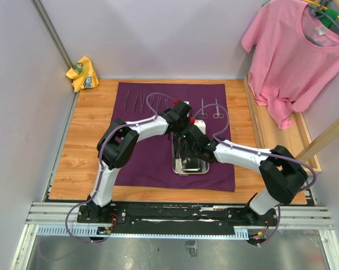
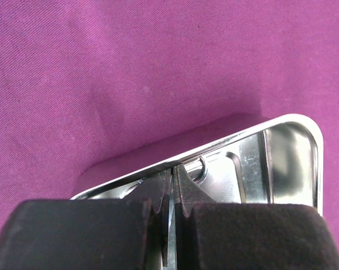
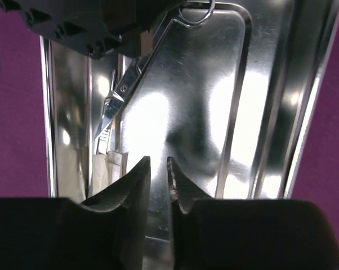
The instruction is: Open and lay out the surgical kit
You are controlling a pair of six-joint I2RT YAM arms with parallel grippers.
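Note:
The metal tray (image 1: 191, 172) sits on the purple cloth, its far part hidden by both arms in the top view. My left gripper is shut at the tray's rim; a metal finger ring (image 2: 199, 170) shows close behind its tips. Whether anything thin is pinched there cannot be told. In the right wrist view, scissors (image 3: 117, 97) lie slantwise along the tray's side, partly under the left gripper's body. My right gripper hangs over the tray floor, part open with an empty gap. Pale tool ends (image 3: 101, 171) lie left of it.
Several slim instruments (image 1: 142, 102) stand in a row on the cloth's far left, and two pairs of scissors (image 1: 217, 112) on its far right. The cloth's front left is bare.

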